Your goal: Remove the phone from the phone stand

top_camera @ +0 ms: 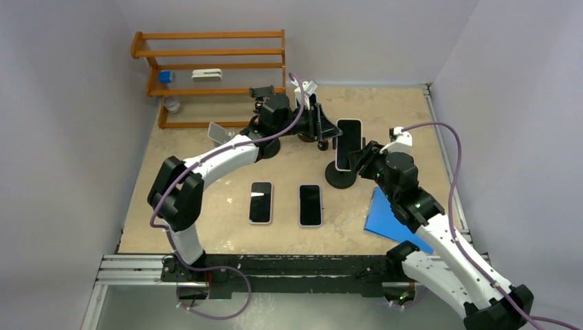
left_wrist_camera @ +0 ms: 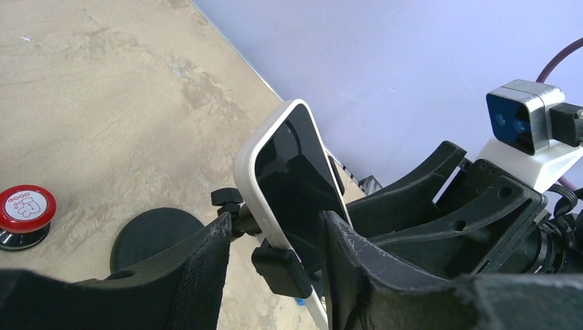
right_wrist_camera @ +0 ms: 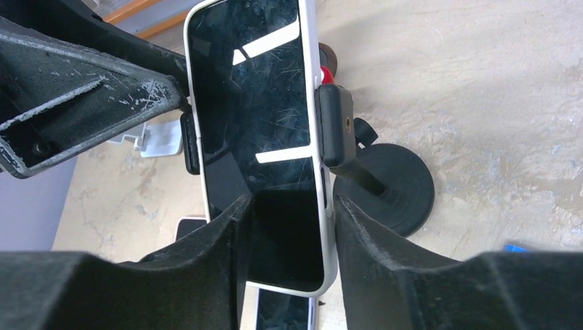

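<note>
The phone (top_camera: 348,137), black-screened with a white edge, stands tilted in the black phone stand, whose round base (top_camera: 340,176) rests on the table. Side clamps (right_wrist_camera: 335,125) flank the phone in the right wrist view. My right gripper is shut on the phone's lower corner, one finger across the screen and the other along its edge. My left gripper is part open at the phone's opposite side. Between its fingers, a black clamp pad (left_wrist_camera: 282,271) and part of the phone's edge show; whether the fingers touch them I cannot tell.
Two other phones lie flat on the table, one on the left (top_camera: 260,203) and one nearer the middle (top_camera: 311,205). A blue folder (top_camera: 392,218) sits under the right arm. Behind the left arm stands a wooden rack (top_camera: 213,52).
</note>
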